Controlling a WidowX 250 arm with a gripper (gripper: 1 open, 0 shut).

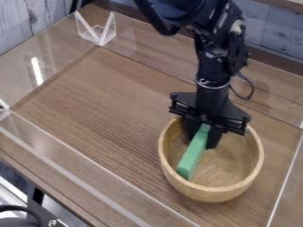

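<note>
A black robot gripper [205, 131] reaches down from the top into a tan round bowl [236, 177] at the lower right of the view. It is shut on a green bar-shaped object [190, 156], which slants down inside the bowl toward its lower left. The fingertips are partly hidden by the gripper's body and the object.
The wooden table top [95, 115] is clear to the left and middle. A clear plastic piece [98, 28] stands near the back left. Grey panelled walls border the back and left, and a dark cable hangs right of the arm.
</note>
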